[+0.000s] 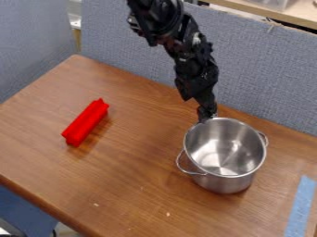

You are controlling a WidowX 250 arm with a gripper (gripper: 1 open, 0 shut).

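My black gripper [206, 113] hangs from the arm over the back rim of a steel pot [223, 155] with two side handles, which stands on the right half of the wooden table. Its fingertips are small and dark here, so whether they are open or shut is unclear. A red block [85, 122] lies on the left of the table, well apart from the gripper and pot.
Grey padded panels [266, 83] border the table at the back and left. A light blue strip [299, 205] lies at the right, beside the pot. The front and middle of the table are mostly clear.
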